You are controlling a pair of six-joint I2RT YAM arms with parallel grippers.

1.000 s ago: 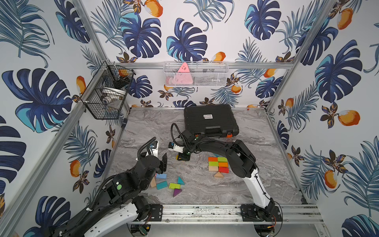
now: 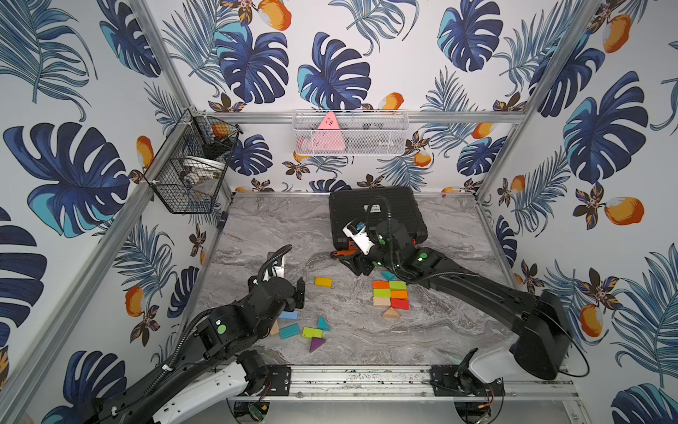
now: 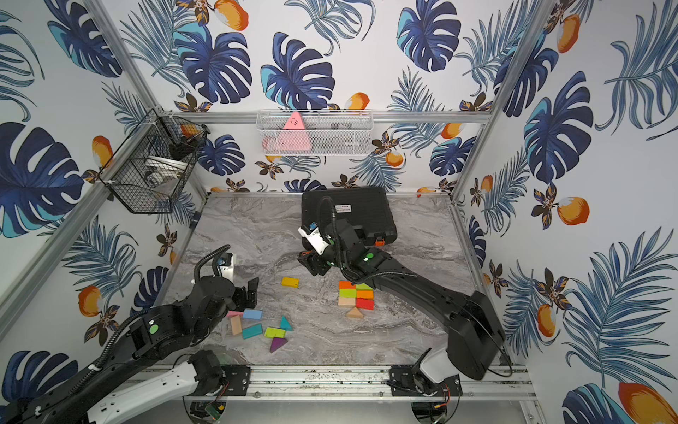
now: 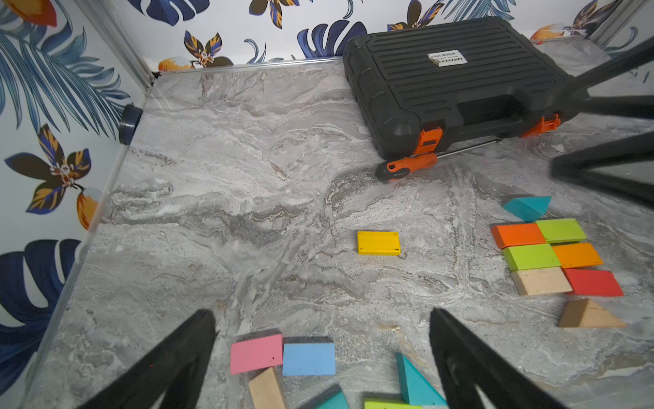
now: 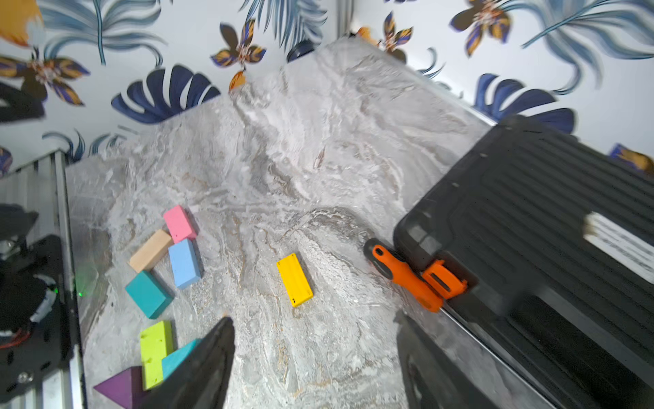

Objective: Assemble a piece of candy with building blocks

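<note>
A yellow block (image 4: 378,242) lies alone near the table's middle. To its right, orange, green, tan and red blocks (image 4: 534,256) are laid in two columns side by side, with a teal triangle (image 4: 527,207) behind and a tan triangle (image 4: 590,314) in front. My left gripper is open above the pink block (image 4: 256,353) and blue block (image 4: 308,358), empty between its fingers. My right gripper hangs open and empty, raised above the table behind and right of the yellow block. At front left lie tan, teal, green and purple (image 5: 122,386) pieces.
A black case (image 4: 456,75) stands at the back, with an orange-handled screwdriver (image 4: 411,164) along its front. A wire basket (image 2: 194,166) hangs at left and a white one (image 2: 381,134) at the back wall. The table's left rear is bare.
My right gripper has risen away from the yellow block, back and to the right, and the block now lies uncovered. The left gripper has shifted slightly right.
</note>
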